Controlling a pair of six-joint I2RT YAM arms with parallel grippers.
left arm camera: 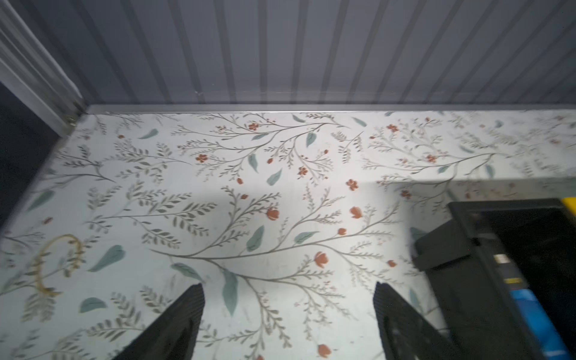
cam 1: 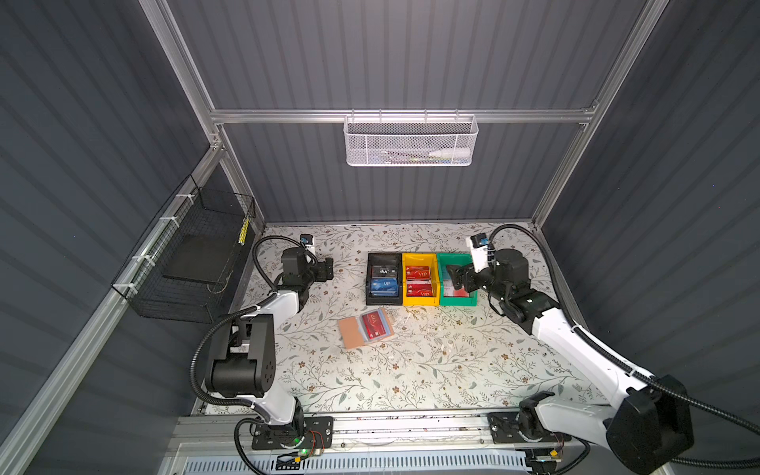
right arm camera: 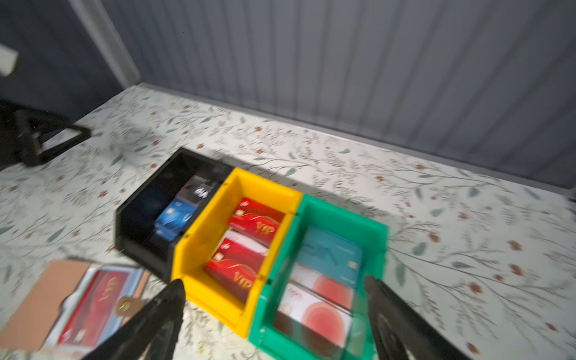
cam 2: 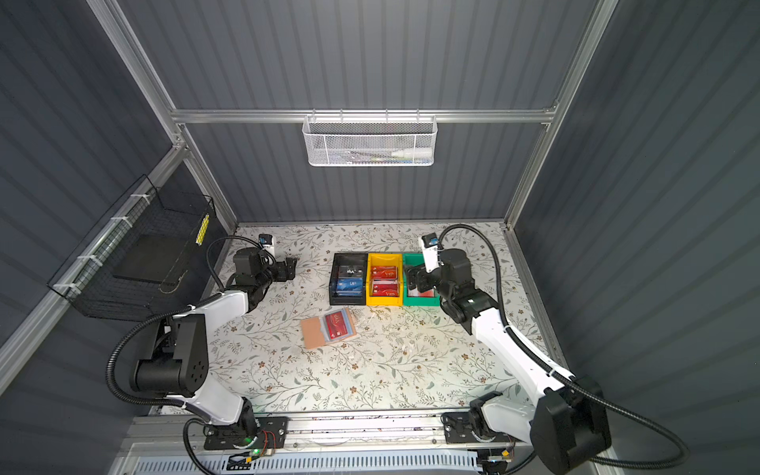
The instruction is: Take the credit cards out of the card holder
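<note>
An open tan card holder point(cam 1: 350, 332) with a red card point(cam 1: 373, 323) in its clear sleeve lies on the floral surface in front of three bins. My left gripper hangs left of the black bin point(left arm camera: 480, 288), open, with only bare surface between its blurred fingers. My right gripper is open above the green bin point(right arm camera: 375, 252) at the right, with nothing held; the card holder shows at lower left of the blurred right wrist view.
Black, yellow point(cam 1: 419, 302) and green bins hold cards. A wire basket point(cam 1: 206, 261) is fixed to the left wall, a white mesh basket point(cam 1: 410, 142) to the back wall. Clear surface lies around the bins and holder.
</note>
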